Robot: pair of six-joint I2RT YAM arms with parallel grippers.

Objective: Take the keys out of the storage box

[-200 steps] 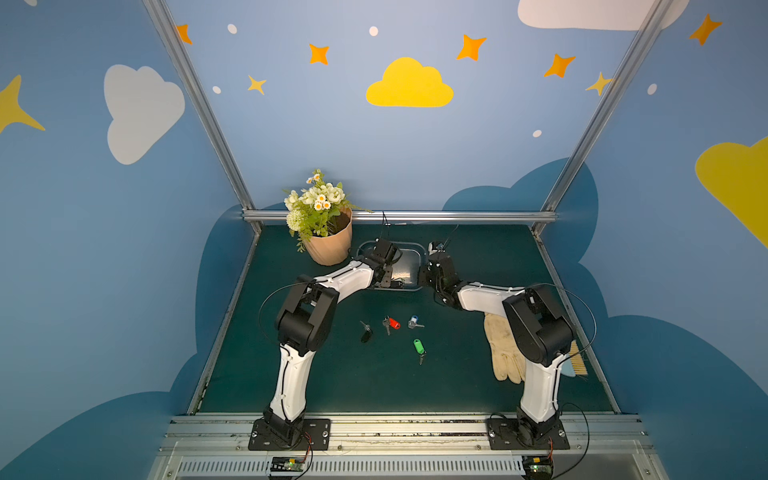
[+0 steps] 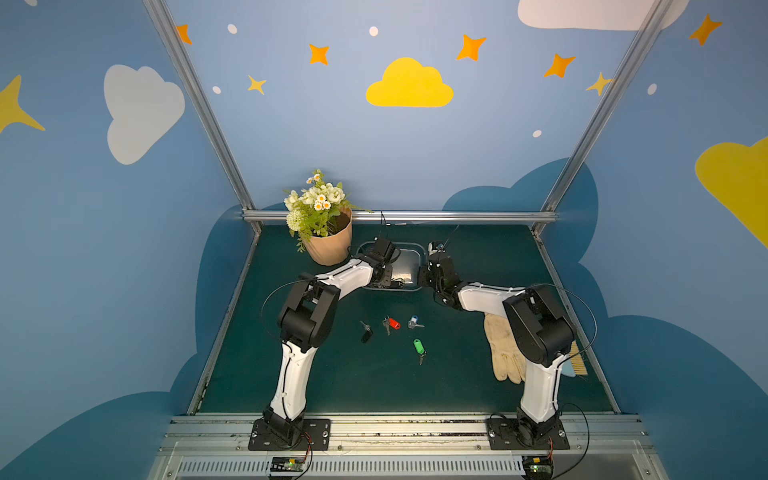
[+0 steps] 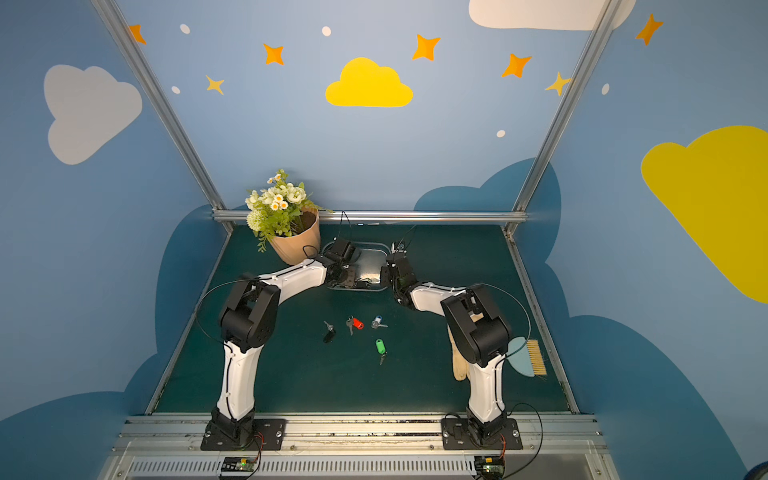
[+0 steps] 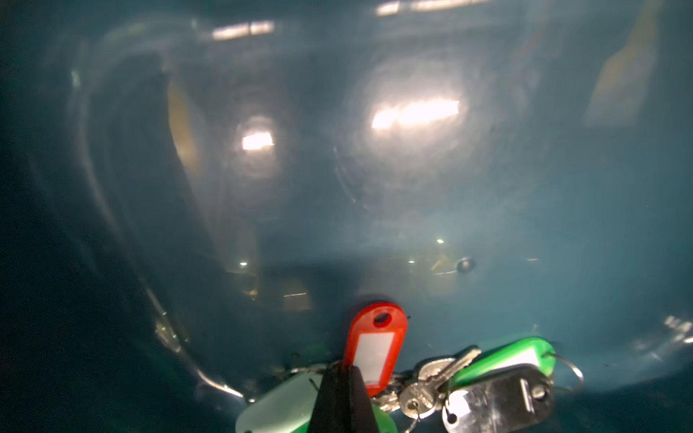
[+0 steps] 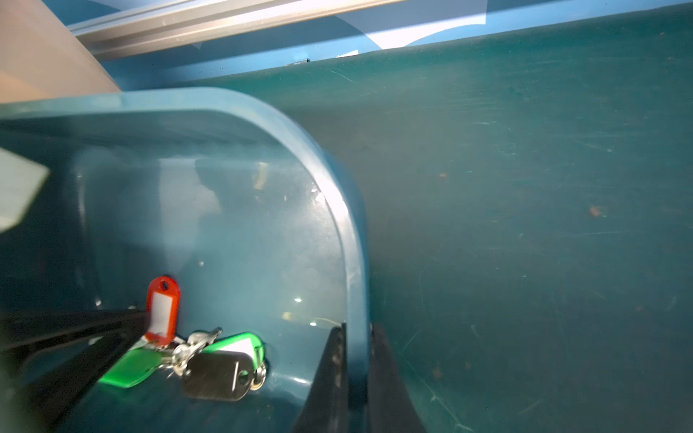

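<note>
The blue storage box sits at the back middle. Inside lie a red tag, green tags, a black tag and keys. My left gripper reaches down into it, shut, fingertips at the red tag and pile; nothing shows clearly between them. My right gripper is shut on the box's right rim. Outside, in front of the box, several keys with tags lie on the mat: black, red, blue and green.
A flower pot stands left of the box at the back. A beige glove and a brush lie at the right under the right arm. The mat's back right is clear.
The left arm's elbow has shifted slightly over the last second. The box, the right arm and the keys on the mat show no visible change.
</note>
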